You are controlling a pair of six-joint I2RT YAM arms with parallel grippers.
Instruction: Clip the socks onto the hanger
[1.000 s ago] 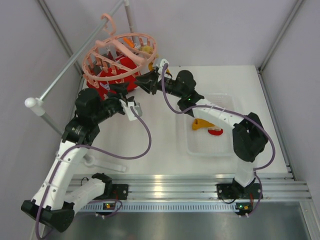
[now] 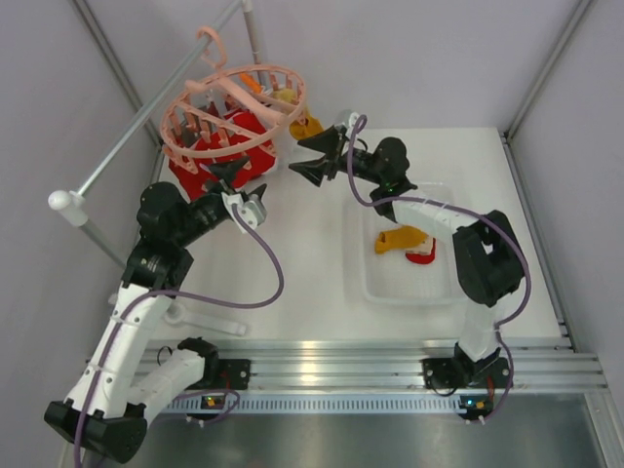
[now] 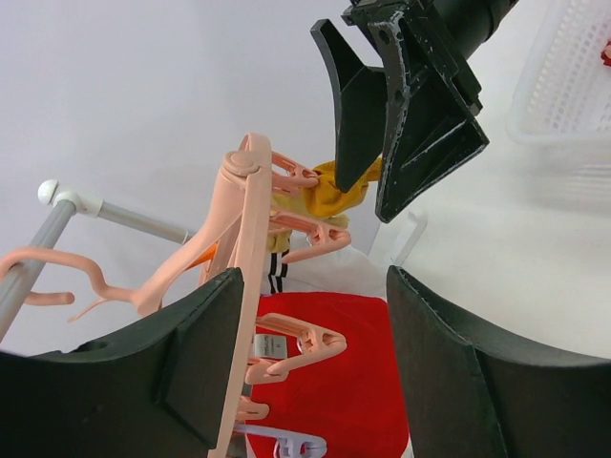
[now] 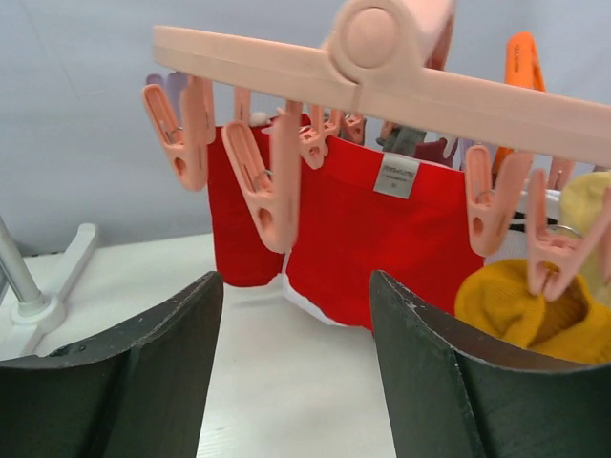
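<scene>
The round pink hanger (image 2: 210, 153) hangs at the upper left, with clips all around its rim. Red cloth (image 4: 329, 229), apparently a larger garment with a white tag, hangs below the rim among the clips. A yellow sock (image 4: 516, 301) hangs at the hanger's right side, beside a clip. My left gripper (image 2: 244, 185) is at the hanger's near edge; its fingers stand apart, with the rim and red cloth seen beyond the gap in the left wrist view. Just right of the hanger, my right gripper (image 2: 304, 156) is open and empty.
A white tray (image 2: 365, 278) at the right holds another yellow sock (image 2: 400, 238) and a red one (image 2: 421, 255). A white pole (image 2: 146, 109) carries the hanger. Bare table lies between hanger and tray.
My right gripper has opened and moved right, away from the hanger. The left gripper has shifted slightly left, and its fingers look wider apart.
</scene>
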